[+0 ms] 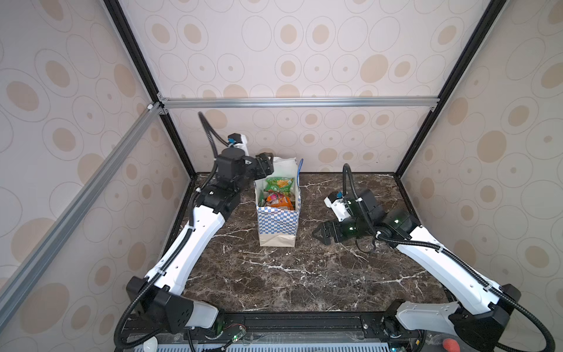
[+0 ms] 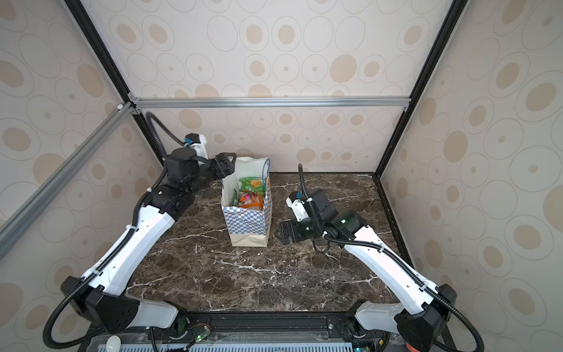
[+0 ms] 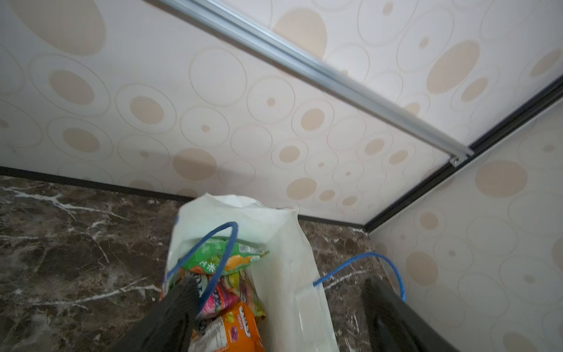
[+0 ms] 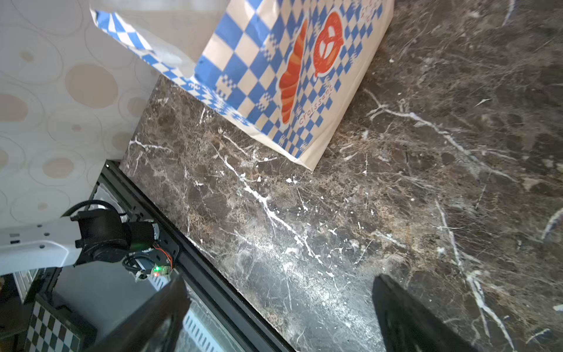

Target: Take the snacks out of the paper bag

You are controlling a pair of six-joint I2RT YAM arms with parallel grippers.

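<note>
The paper bag [image 1: 277,222], blue-and-white checked, stands upright and open-topped on the table. Inside it lie a green snack packet [image 1: 279,184], an orange packet [image 2: 251,201] and a pink packet [image 3: 221,297]. My left gripper [image 1: 267,163] hovers over the bag's back left rim. Its fingers [image 3: 176,311] are apart, and no snack is held between them; a blue handle [image 3: 221,258] of the bag passes close to one finger. To the bag's right, low over the table, my right gripper [image 2: 283,233] is open and empty; its fingers [image 4: 404,311] frame bare marble.
The marble table [image 1: 264,278] is bare in front of the bag and on its right. Patterned walls close in the back and sides, with a metal rail [image 1: 299,102] across the back. A second blue handle [image 3: 375,256] sticks out beside the bag.
</note>
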